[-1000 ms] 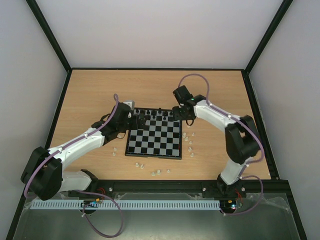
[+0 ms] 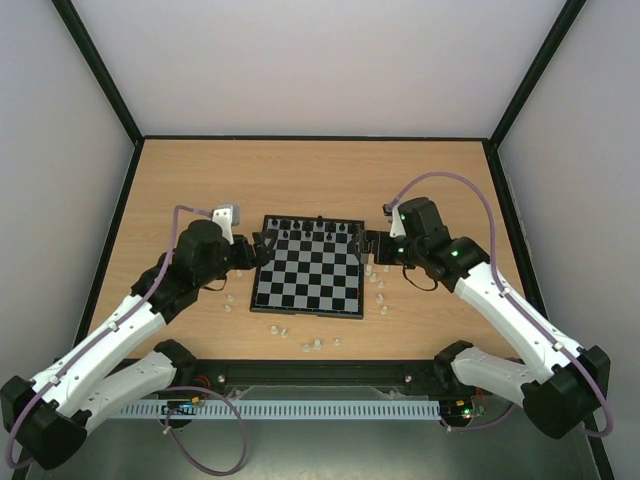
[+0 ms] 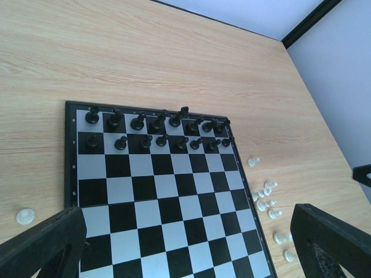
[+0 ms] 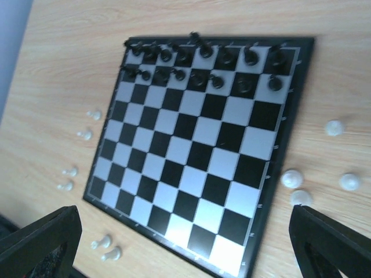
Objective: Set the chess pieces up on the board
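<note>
The chessboard (image 2: 307, 280) lies mid-table, with black pieces (image 3: 139, 121) standing in two rows along its far edge. Loose white pieces lie beside the board on the wood, such as one white piece (image 3: 25, 216) to its left and others (image 4: 291, 178) to its right, plus several in front. My left gripper (image 2: 264, 246) hovers over the board's left edge, open and empty, its fingers wide apart in the left wrist view. My right gripper (image 2: 363, 243) hovers at the board's right edge, also open with nothing between its fingers.
The wooden table (image 2: 200, 170) is clear behind the board. Dark frame rails and pale walls (image 2: 570, 220) bound the workspace. Both arms stand on either side of the board, their grippers facing each other.
Both arms have pulled back outward from over the board, left to the left and right to the right and downward in the top view. The pieces look unchanged.
</note>
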